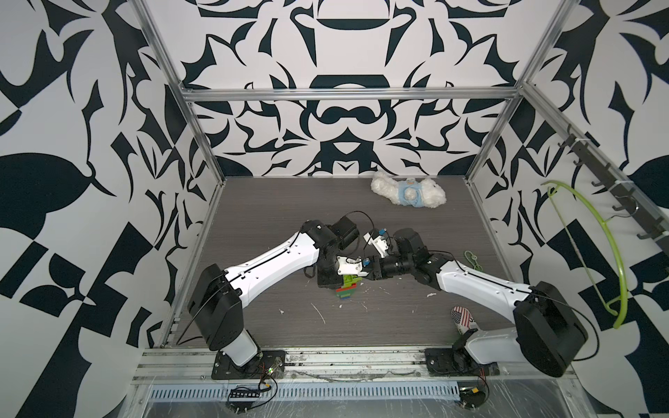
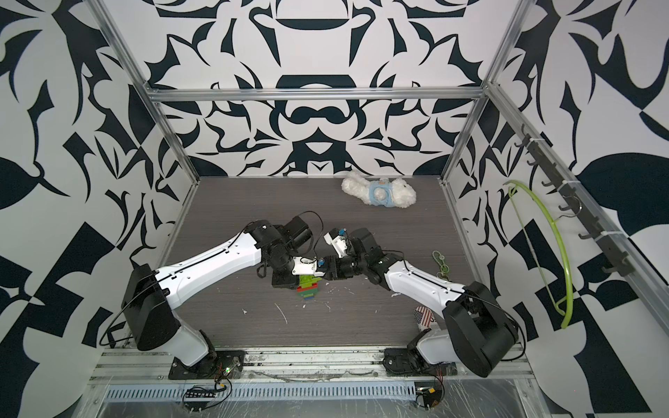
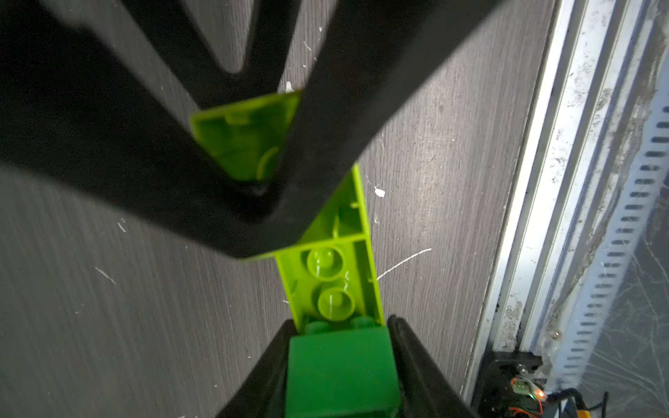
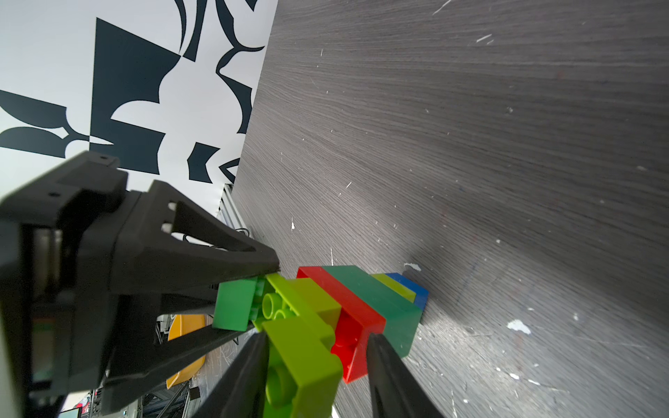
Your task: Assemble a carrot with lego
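Over the front middle of the table, both grippers meet at a stack of bricks. Its lime-green bricks point(image 4: 306, 362) sit between the fingers of my right gripper, which is shut on them. Beyond these the stack continues with a red brick point(image 4: 355, 320), a dark green one point(image 4: 383, 306), a thin yellow one point(image 4: 395, 287) and a blue end point(image 4: 418, 292). A small green brick point(image 3: 341, 376) lies between the fingers of my left gripper, its studs against the lime part; whether the fingers press on it is unclear.
A white plush toy point(image 1: 409, 191) lies at the back. Green string point(image 1: 472, 260) lies at the right, and a striped item point(image 1: 462, 318) near the right arm's base. White scraps dot the front of the table; its left side is free.
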